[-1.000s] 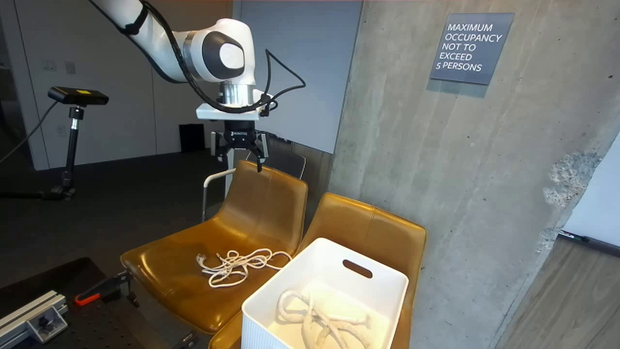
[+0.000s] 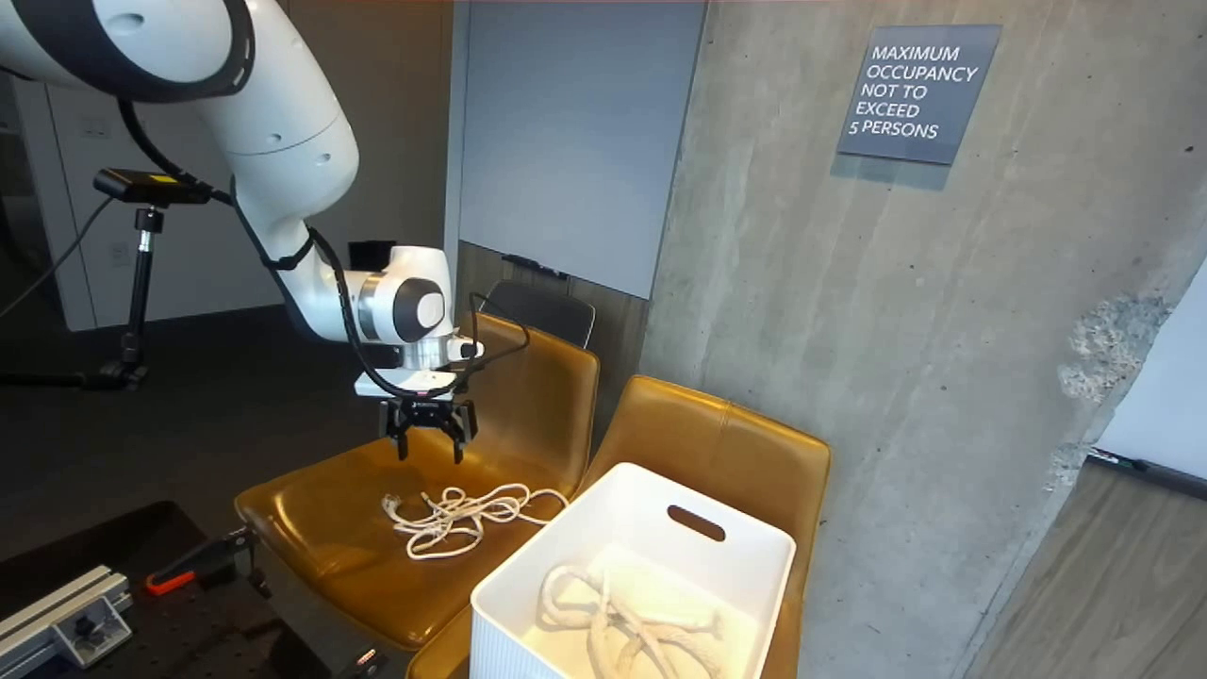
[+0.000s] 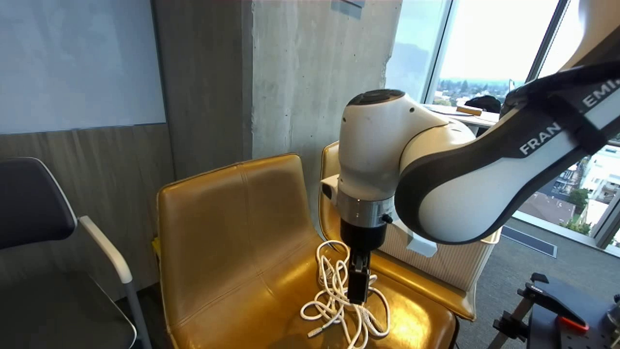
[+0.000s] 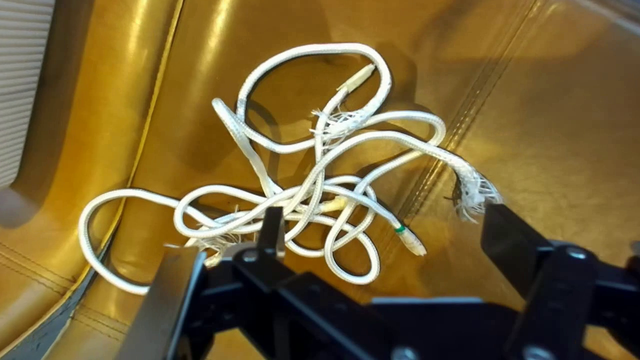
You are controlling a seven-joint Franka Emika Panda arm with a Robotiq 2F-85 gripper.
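Thin white ropes (image 2: 458,515) with frayed and taped ends lie in a loose tangle on the seat of a tan leather chair (image 2: 328,498). In the wrist view the rope tangle (image 4: 318,180) fills the middle, its loops crossing one another. My gripper (image 2: 430,448) hangs over this seat, pointing down, with its fingers wide apart and nothing held between them. In the second exterior view the gripper (image 3: 357,299) appears in front of the ropes (image 3: 334,291), covering part of them. From the wrist, one finger (image 4: 276,231) overlaps the lower edge of the tangle.
A white bin (image 2: 645,492) with thicker pale rope (image 2: 617,628) inside stands on the neighbouring tan chair (image 2: 724,441). A dark table (image 2: 204,634) with a clamp (image 2: 204,560) is at the front left. Bare seat surrounds the tangle.
The arm has come down a long way and slightly left, from above the chair's backrest to over the ropes. Ropes and bin look unmoved; the gripper remains open.
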